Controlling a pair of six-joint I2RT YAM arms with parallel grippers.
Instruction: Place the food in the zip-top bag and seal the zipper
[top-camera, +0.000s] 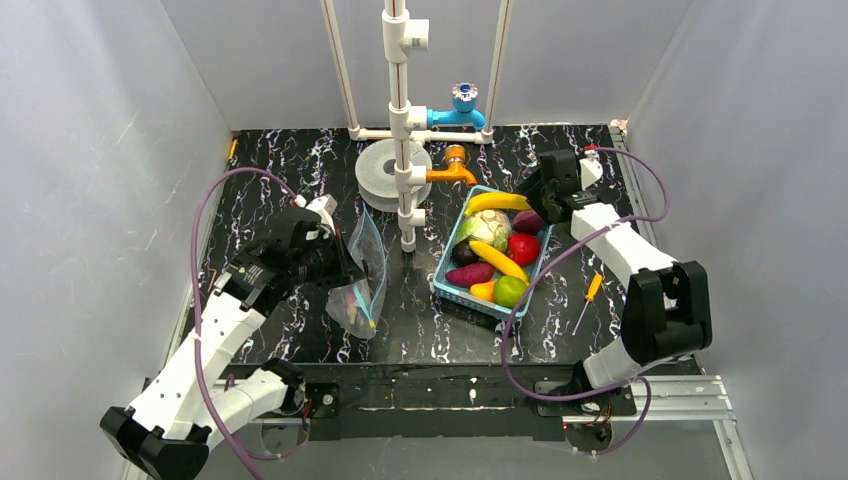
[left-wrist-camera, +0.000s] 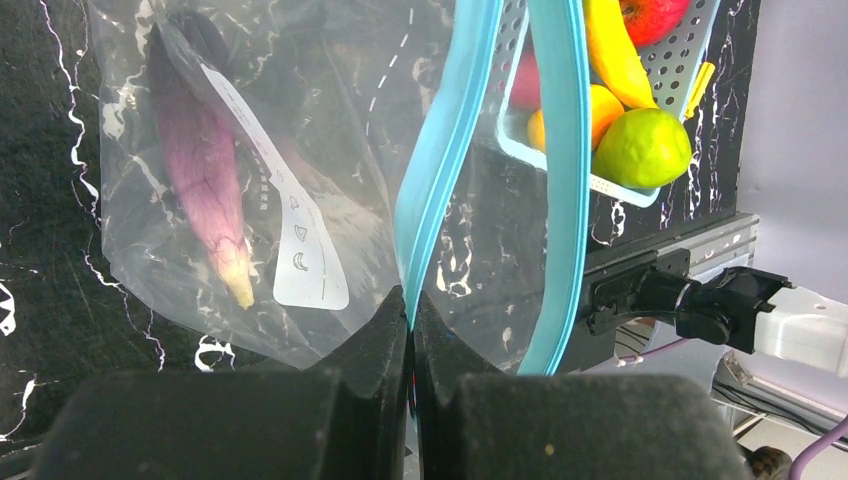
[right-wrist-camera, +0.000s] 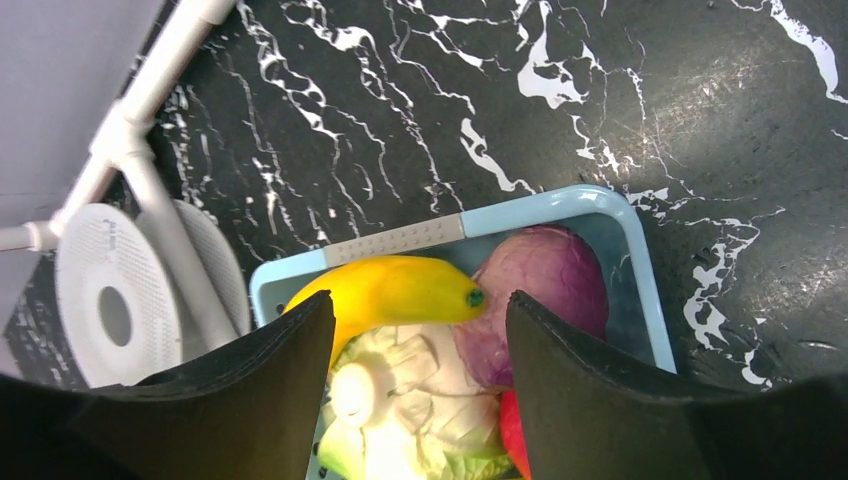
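A clear zip top bag (left-wrist-camera: 370, 180) with a light blue zipper strip (left-wrist-camera: 566, 190) stands at the left. A long purple item (left-wrist-camera: 200, 170) with a pale tip lies inside. My left gripper is shut on the bag's zipper edge, and its mouth gapes to the right. The blue basket (right-wrist-camera: 545, 207) holds several foods. At its back end my right gripper hangs with fingers (right-wrist-camera: 315, 325) wide apart. Between and beyond these fingers show a yellow curved food (right-wrist-camera: 390, 290) and a round purple food (right-wrist-camera: 560, 280), both resting in the basket.
White pipes (top-camera: 400, 140) with a blue tap (top-camera: 455, 117) and an orange tap (top-camera: 450, 174) rise between bag and basket. A pale roll (top-camera: 377, 178) lies behind. The orange screwdriver (top-camera: 594, 288) is right of the basket. Free tabletop lies in front.
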